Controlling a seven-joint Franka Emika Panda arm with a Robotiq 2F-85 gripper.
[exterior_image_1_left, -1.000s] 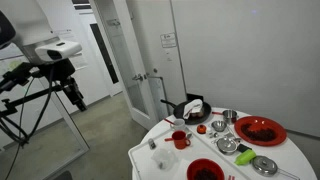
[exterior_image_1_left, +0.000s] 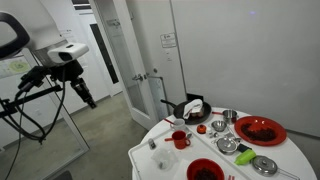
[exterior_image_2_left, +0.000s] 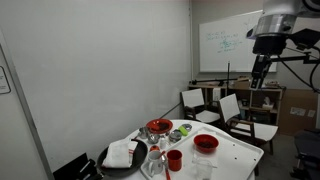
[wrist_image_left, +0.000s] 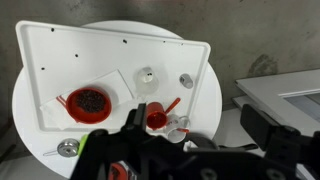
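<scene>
High at the left in exterior view 1 hangs my gripper (exterior_image_1_left: 78, 94), well away from the round white table. From above in the wrist view, the gripper stands open, its fingers wide apart and nothing held. A red mug (wrist_image_left: 156, 117) with a handle sits at the white tray's (wrist_image_left: 120, 48) edge. On the tray are a red bowl (wrist_image_left: 91, 101) with dark contents, a clear container (wrist_image_left: 146, 80) and a small metal cup (wrist_image_left: 186, 79).
A dark pan (exterior_image_2_left: 122, 166) holds a white cloth (exterior_image_1_left: 193, 106). A red plate (exterior_image_1_left: 260, 130) with dark bits, a metal lid (exterior_image_1_left: 264, 165) and a green item (exterior_image_1_left: 245, 157) crowd the table's far side. Much of the tray's upper part is bare in the wrist view.
My gripper has shifted slightly to the right in exterior view 1, still high up. The things on the table look unmoved.
</scene>
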